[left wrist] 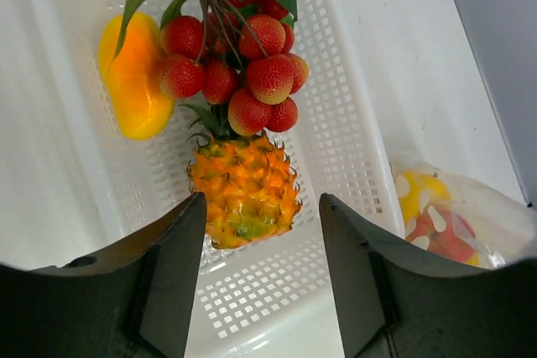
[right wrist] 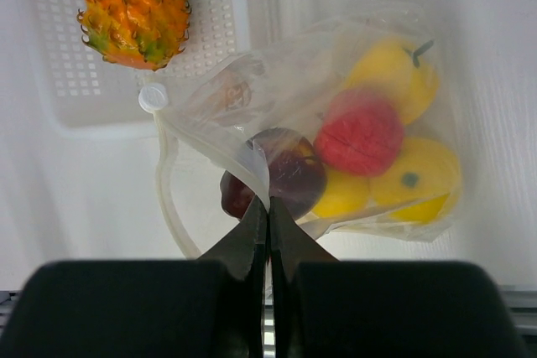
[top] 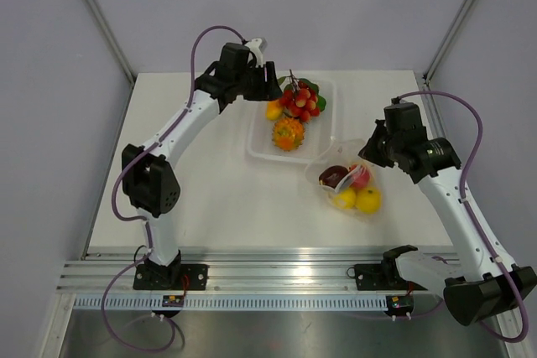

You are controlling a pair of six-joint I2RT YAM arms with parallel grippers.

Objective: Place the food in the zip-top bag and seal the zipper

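Observation:
My left gripper (top: pixel 267 90) is part open above the back left of the white basket (top: pixel 267 155), its fingers apart and empty. Below it in the left wrist view lie a spiky orange fruit (left wrist: pixel 243 190), a bunch of red lychees (left wrist: pixel 252 81) with stem and leaves, and a yellow mango (left wrist: pixel 138 81). In the right wrist view, my right gripper is shut on the edge of the clear zip top bag (right wrist: pixel 294 56). The bag's mouth gapes toward the basket. Inside are a dark purple fruit (right wrist: pixel 289 173), a red fruit (right wrist: pixel 361 133) and several yellow ones.
A white slider (right wrist: pixel 153 97) sits at the bag's mouth corner, close to the basket's edge. The left and front parts of the white table (top: pixel 201 199) are clear. Grey walls stand behind and on both sides.

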